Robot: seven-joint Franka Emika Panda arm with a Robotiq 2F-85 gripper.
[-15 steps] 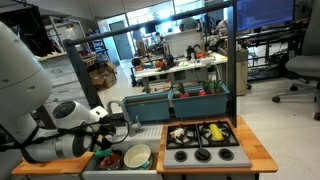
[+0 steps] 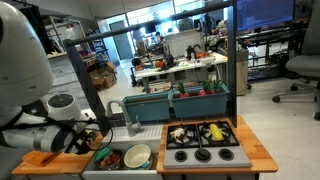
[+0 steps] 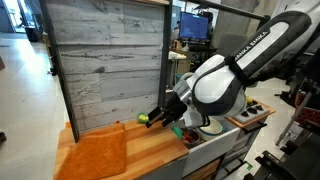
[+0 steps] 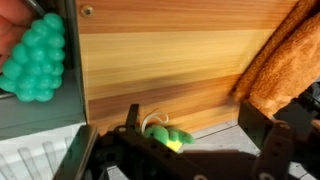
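My gripper stands open over the wooden counter, its dark fingers spread wide at the bottom of the wrist view. A green object with a yellow patch shows between and below the fingers, near the counter's back edge. In exterior view 2 this green object appears beside the gripper, by the white plank wall. Whether any finger touches it, I cannot tell. An orange towel lies flat on the counter, away from the sink. The arm hides much of the counter in exterior view 1.
Green grapes and something red lie in the sink beside the counter. A pale bowl sits at the sink's right. Farther right is a stove with a yellow item on it. Bare wood separates sink and towel.
In exterior view 1 the arm and gripper have moved up and to the left, away from the sink. The sink, bowl and stove look unchanged.
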